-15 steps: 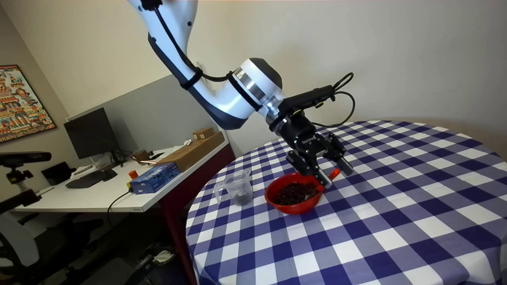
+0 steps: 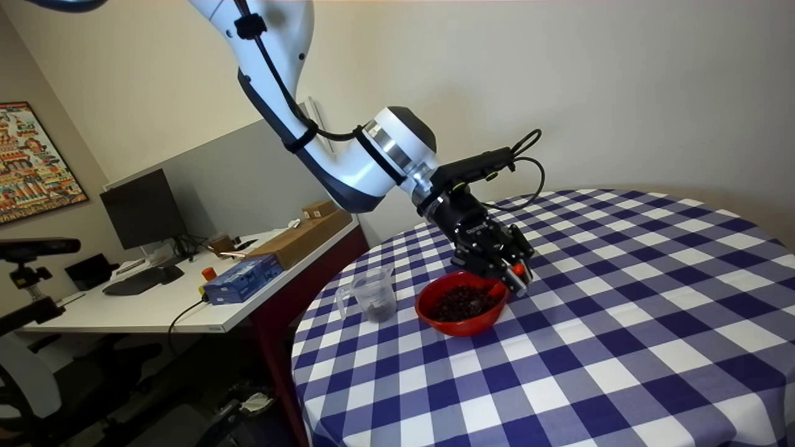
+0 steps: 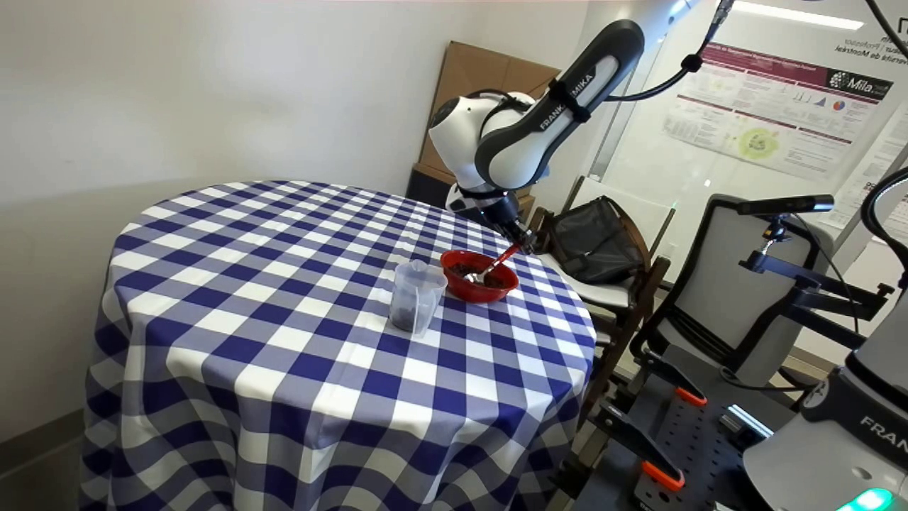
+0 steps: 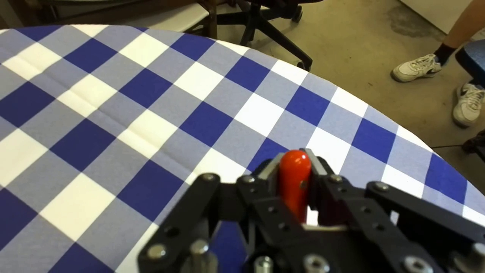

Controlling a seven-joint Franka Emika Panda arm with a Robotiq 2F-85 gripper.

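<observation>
A red bowl (image 2: 456,328) holding dark bits sits on the checked tablecloth. The red-handled spoon (image 3: 503,259) leans over the bowl's rim, its metal end among the bits. In the wrist view the tip of the spoon's red handle (image 4: 296,182) fills the space between the two fingers of my gripper, which look closed in against its sides. My gripper (image 2: 520,279) is low beside the bowl in exterior view 1. The bowl itself does not show in the wrist view.
A clear measuring jug (image 3: 417,298) with something dark at its bottom stands close to the bowl. Most of the round table's checked cloth (image 2: 641,298) is bare. Beyond the table edge are chairs, and a person's shoes (image 4: 416,68) on the floor.
My gripper's fingers were wide apart around the spoon's handle a second ago; they have come together on it. The arm has shifted slightly left. The bowl and jug have stayed put.
</observation>
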